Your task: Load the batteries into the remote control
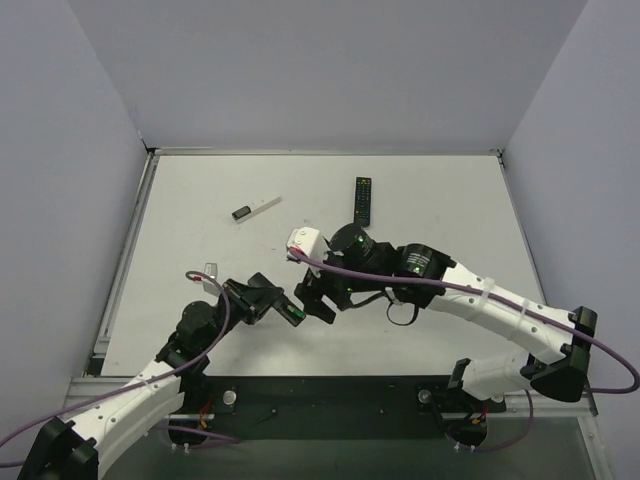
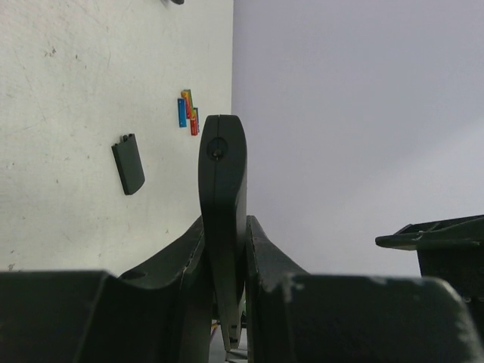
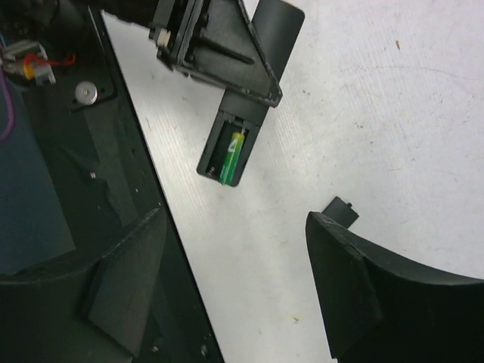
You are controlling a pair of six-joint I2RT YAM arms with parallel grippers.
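Note:
My left gripper (image 1: 262, 298) is shut on a black remote (image 2: 222, 181), seen edge-on in the left wrist view. In the right wrist view the remote (image 3: 278, 38) has its compartment exposed, with a green battery (image 3: 232, 156) inside. My right gripper (image 1: 316, 305) is open, apart from the remote, its fingers empty. The loose black cover (image 2: 128, 163) lies on the table; several coloured batteries (image 2: 189, 111) lie beyond it.
A second remote (image 1: 362, 200) lies at the back centre. A white remote with a dark end (image 1: 258, 208) lies at the back left. The table (image 1: 440, 200) is clear at the back right, with walls around it.

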